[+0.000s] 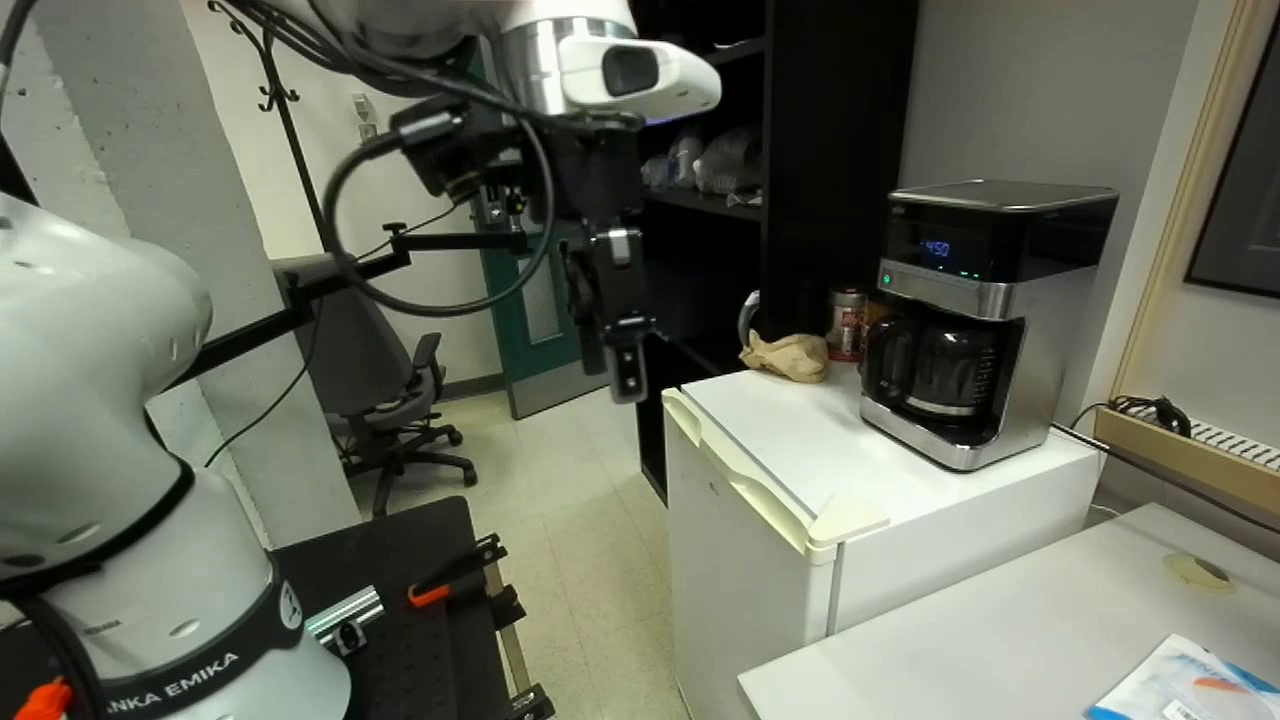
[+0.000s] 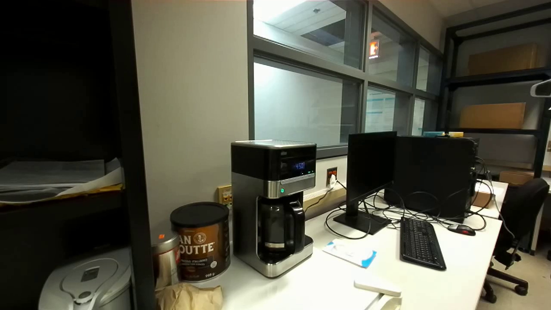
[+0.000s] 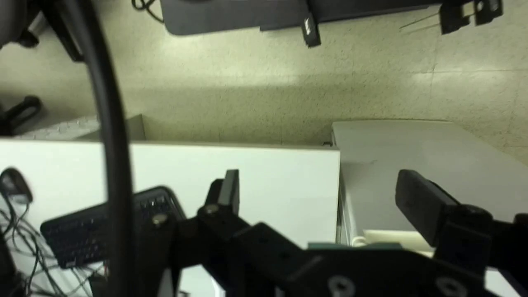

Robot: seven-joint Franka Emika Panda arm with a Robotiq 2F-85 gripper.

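My gripper [image 1: 614,378] hangs in the air to the left of the white mini fridge [image 1: 750,588], above the level of its top. In the wrist view its two black fingers [image 3: 230,190] stand wide apart, so it is open, with nothing held between them. On the fridge top sits a black and silver coffee maker [image 1: 996,258], its display lit. The glass carafe [image 1: 951,364] is seated inside it, handle showing at the left. From the other side, the second exterior view shows the coffee maker [image 2: 272,188] too, and a small white part of my arm at the right edge.
A crumpled brown bag [image 1: 786,356] and a can [image 1: 847,324] sit at the fridge's back edge. Beside the coffee maker stands a coffee tin [image 2: 204,248]. A white desk [image 1: 960,648] adjoins the fridge; a black shelf [image 1: 840,144] rises behind. Most of the fridge's front top is clear.
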